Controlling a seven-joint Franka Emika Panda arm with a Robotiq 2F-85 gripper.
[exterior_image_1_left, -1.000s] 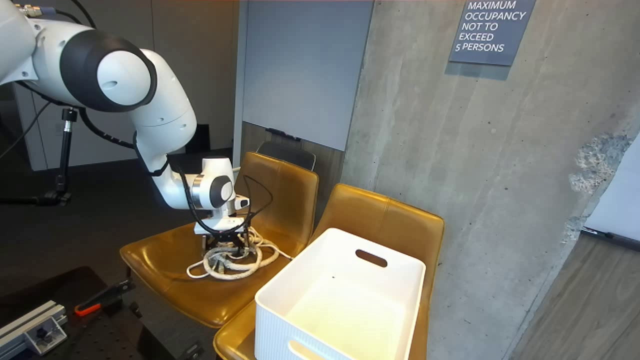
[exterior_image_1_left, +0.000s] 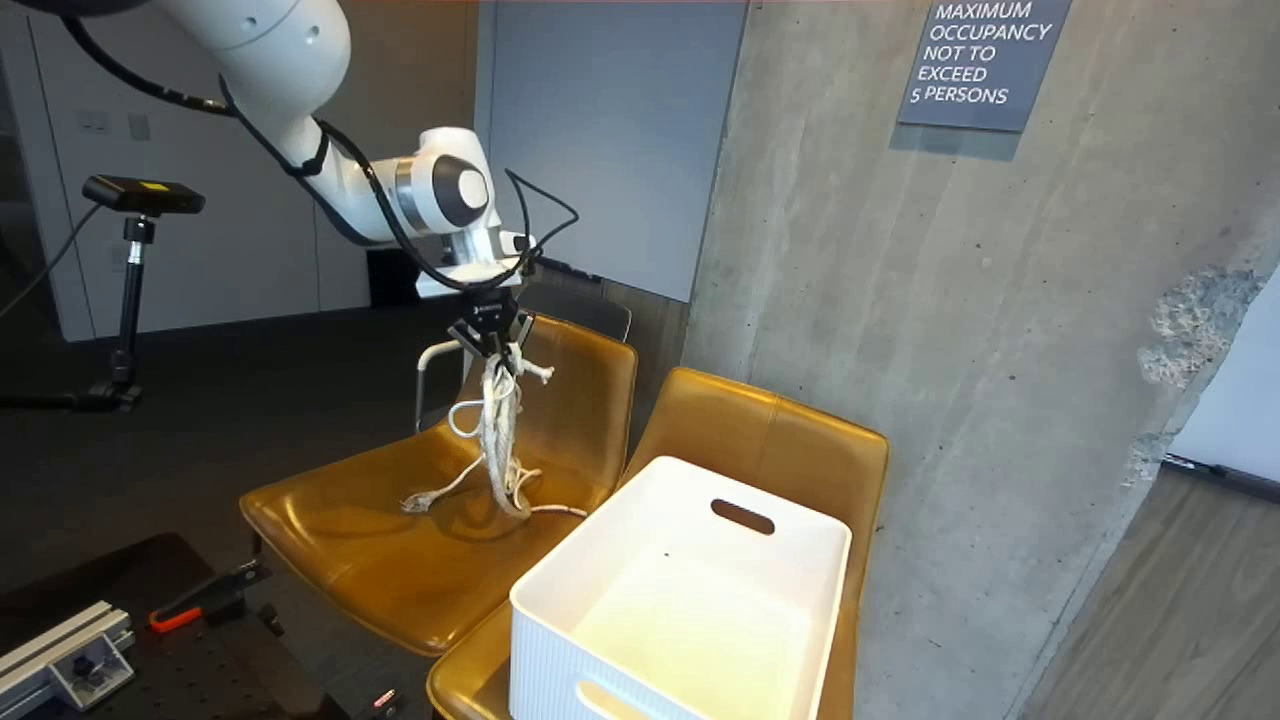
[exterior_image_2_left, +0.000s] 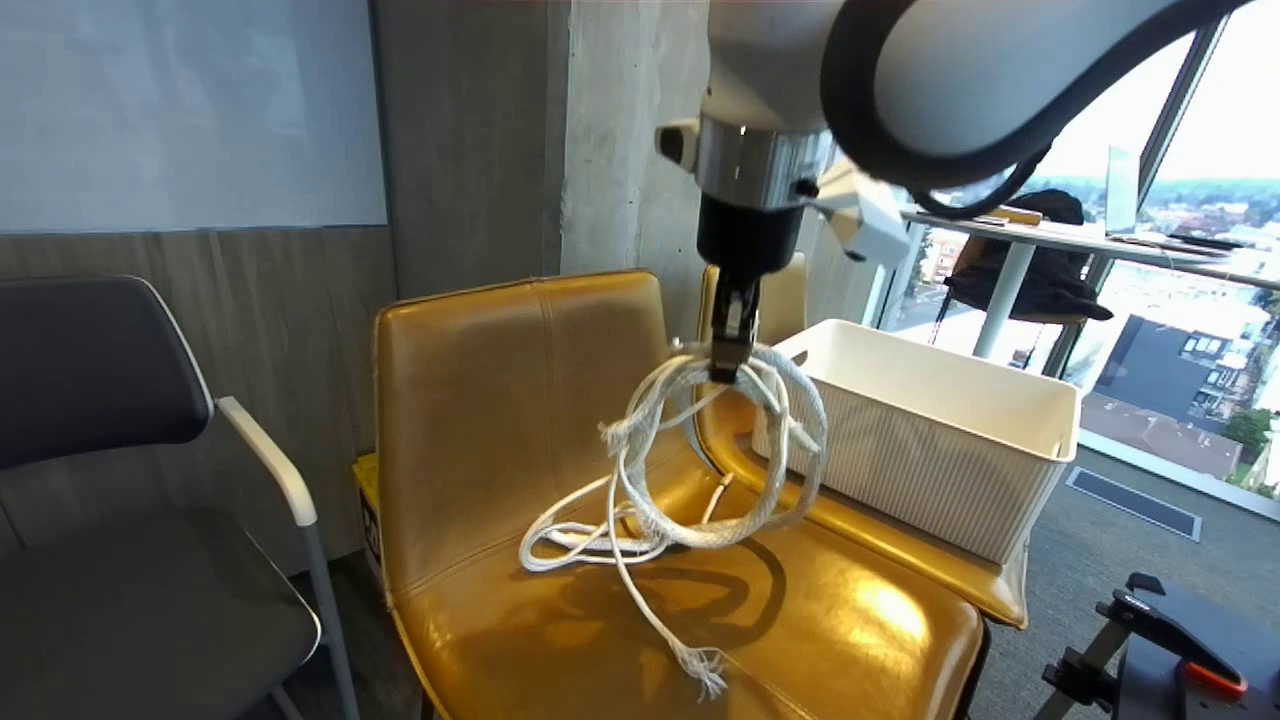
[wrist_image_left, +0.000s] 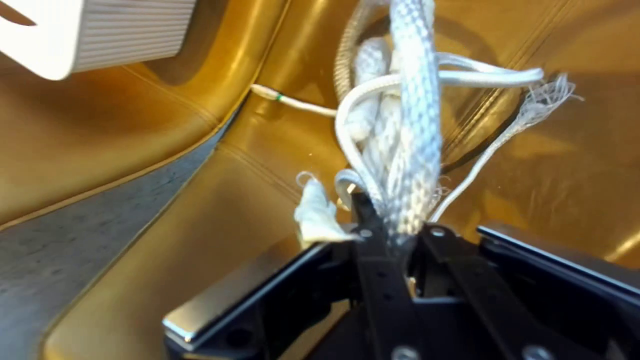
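A bundle of white rope (exterior_image_1_left: 501, 420) hangs in loops from my gripper (exterior_image_1_left: 498, 354), which is shut on its upper part. In exterior view 2 the rope coil (exterior_image_2_left: 720, 528) dangles above the tan chair seat (exterior_image_2_left: 840, 624), and some loops and a frayed end trail down to the leather. Close up in the wrist view, a thick braided strand (wrist_image_left: 417, 120) runs out from between the fingers. A short white rope end (wrist_image_left: 315, 213) sticks out beside the left finger. An empty white bin (exterior_image_1_left: 672, 564) rests on the neighbouring chair.
The bin's chair (exterior_image_1_left: 768, 414) stands right beside the rope's chair. A grey armchair (exterior_image_2_left: 108, 528) is to the left in exterior view 2. A dark table (exterior_image_1_left: 204, 648) with a clamp on it sits at the front left. The bin's top is uncovered.
The gripper has risen from low over the chair seat, lifting the rope bundle with it. Rope that lay coiled on the seat now hangs, with its lower ends still reaching the leather.
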